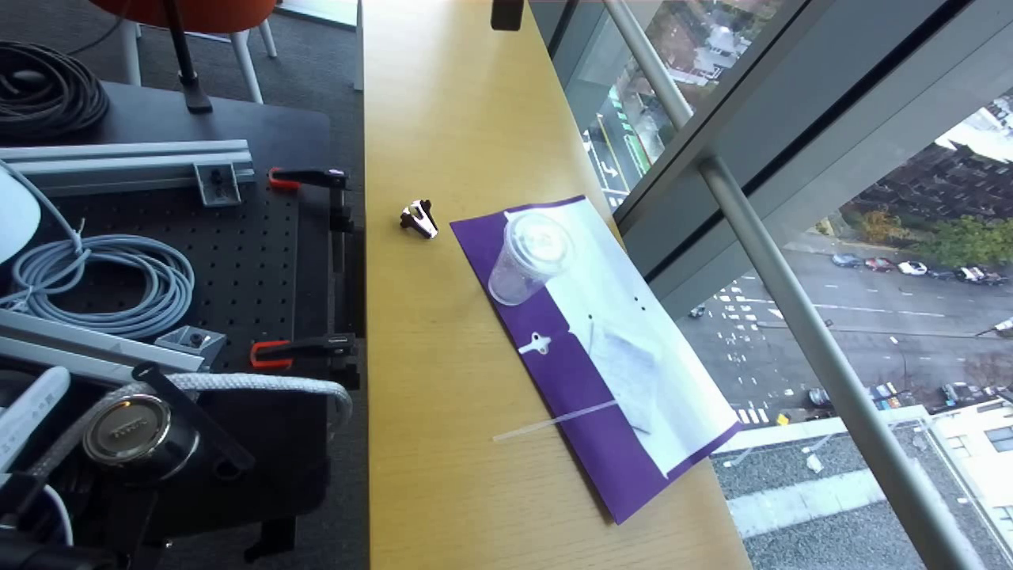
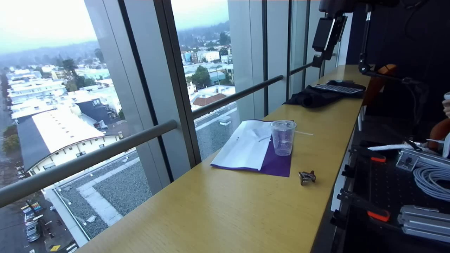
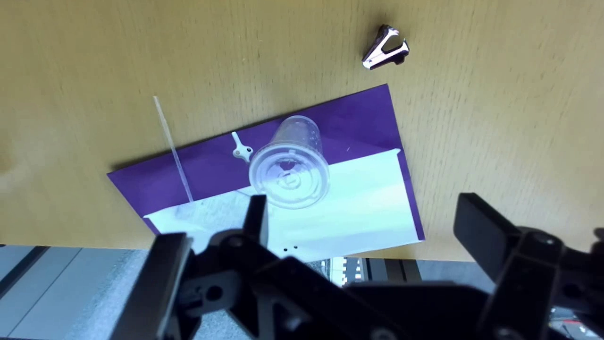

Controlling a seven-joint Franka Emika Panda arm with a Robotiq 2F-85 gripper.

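Note:
A clear plastic cup with a lid (image 3: pixel 289 176) stands on a purple folder (image 3: pixel 356 122). White paper (image 3: pixel 362 195) covers part of that folder. Close to the cup lies a small white key-like piece (image 3: pixel 242 150), and a thin clear straw (image 3: pixel 172 146) crosses the folder's edge onto the wood. Off the folder sits a staple remover (image 3: pixel 386 48). Above all this, my gripper is open, its black fingers wide apart with nothing held. Only a dark tip (image 1: pixel 507 14) of it shows at the top of exterior view 1.
The wooden counter (image 2: pixel 249 211) is narrow, with a window and metal rail (image 2: pixel 236 97) along one side. Dark cloth (image 2: pixel 316 97) lies at its far end. A black cart (image 1: pixel 256 228) with cables and clamps stands alongside. Bare wood surrounds the folder.

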